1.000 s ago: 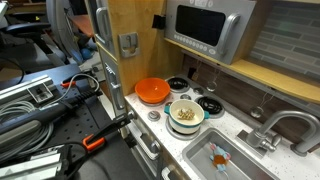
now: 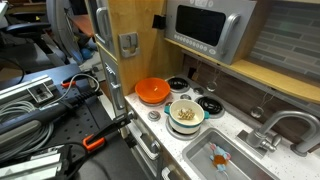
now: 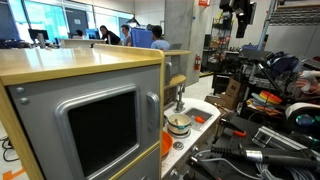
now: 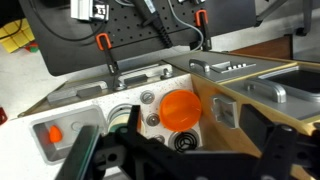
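Note:
High over the toy kitchen, my gripper stands open in the wrist view, its two dark fingers wide apart with nothing visible between them. Below it on the counter lies an orange plate or shallow bowl (image 4: 180, 110), seemingly empty. A pot with teal handles (image 2: 186, 112) stands on the stove beside the orange dish (image 2: 153, 91), with small pale pieces inside. In the second exterior view the pot (image 3: 179, 124) shows beyond the cabinet, while the arm (image 3: 236, 18) hangs at upper right. The first exterior view does not show the gripper.
A sink (image 2: 200, 158) right of the pot holds a small orange-and-blue item (image 2: 219, 154). Above the counter are a microwave (image 2: 207, 26) and a wooden shelf (image 2: 255, 72). Cables (image 2: 28, 130) clutter the black table at left. A tap (image 2: 270, 130) rises behind the sink.

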